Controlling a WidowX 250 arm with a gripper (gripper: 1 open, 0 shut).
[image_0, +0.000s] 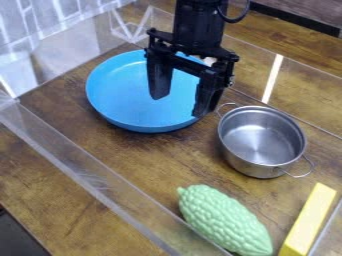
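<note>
My black gripper (183, 88) stands open above the right part of a blue plate (118, 98), its two fingers spread and pointing down, with nothing seen between them. The gripper hides part of the plate and whatever lies directly behind it. To the right of the plate sits an empty steel pot (258, 138) with wire handles. A pale green bumpy vegetable (225, 218) lies at the bottom right, beside a yellow bar-shaped object (309, 218).
The wooden table (94, 175) is bare at the left and centre front. Clear plastic strips run along the left and right. A small pale item behind the gripper is mostly hidden.
</note>
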